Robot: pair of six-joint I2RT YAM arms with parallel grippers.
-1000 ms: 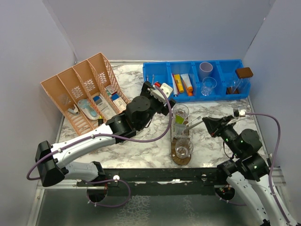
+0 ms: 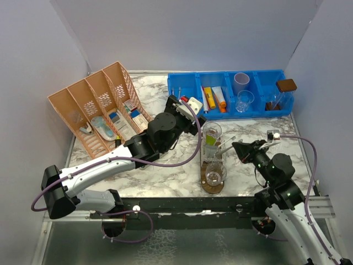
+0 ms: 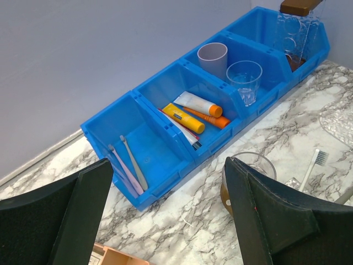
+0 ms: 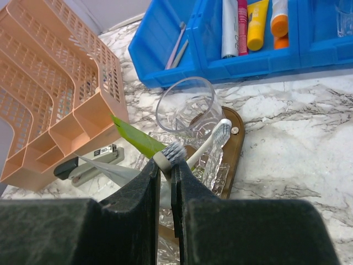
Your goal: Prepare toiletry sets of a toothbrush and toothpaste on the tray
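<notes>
My right gripper is shut on a toothbrush, its bristled head (image 4: 174, 153) poking up between the fingertips, over the glasses on the wooden tray (image 2: 212, 186). Another white toothbrush (image 4: 209, 141) leans in the tray's middle beside a green item (image 4: 135, 135). An empty glass (image 4: 185, 107) stands at the tray's back end, another (image 2: 215, 174) at its front. My left gripper (image 2: 185, 113) hangs open below the blue organizer (image 2: 253, 113); its left compartment holds two toothbrushes (image 3: 138, 168), the neighbouring one several toothpaste tubes (image 3: 185, 116).
A peach slatted organizer (image 2: 83, 110) with assorted items fills the left side, with a stapler-like object (image 4: 91, 168) near it. Cups (image 2: 241, 81) sit in the blue organizer. Bare marble lies at front left and right of the tray.
My right arm has shifted slightly left and toward the front, its gripper closer to the tray. The left arm looks unchanged.
</notes>
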